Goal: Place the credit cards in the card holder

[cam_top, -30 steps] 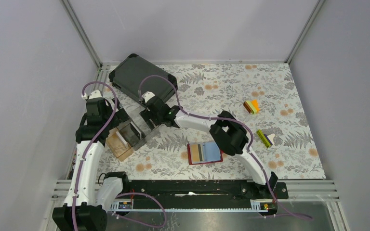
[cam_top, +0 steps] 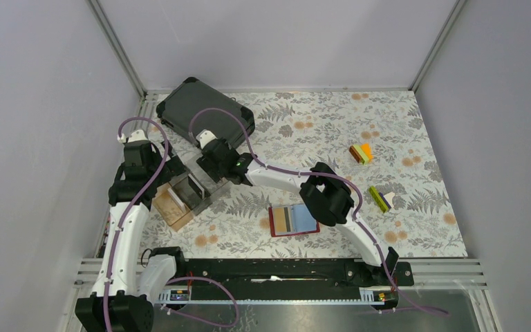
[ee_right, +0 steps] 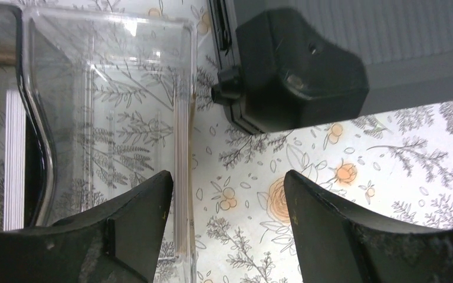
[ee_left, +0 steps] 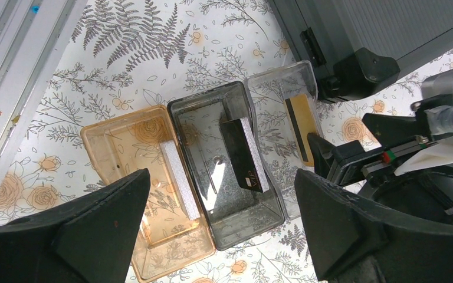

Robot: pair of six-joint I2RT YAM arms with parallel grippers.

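A gold-and-black card stack stands on edge in the clear box, partly behind the right gripper in the left wrist view. In the right wrist view, the stack's white ribbed edge runs along the box's right wall. My right gripper is open astride that wall, the stack close to its left finger. A black stack lies in the grey box and another white-edged one in the amber box. Above these boxes my left gripper stands open and empty. A red-rimmed flat case, perhaps the card holder, lies front centre.
Behind the clear box rests a large dark grey case, its corner close to my right gripper. Two small colourful objects lie at right, one farther back, another nearer. The middle of the table behind the red-rimmed case is clear.
My right gripper has shifted slightly left, over the clear box. The boxes appear nudged a little to the right. The left arm stays still.
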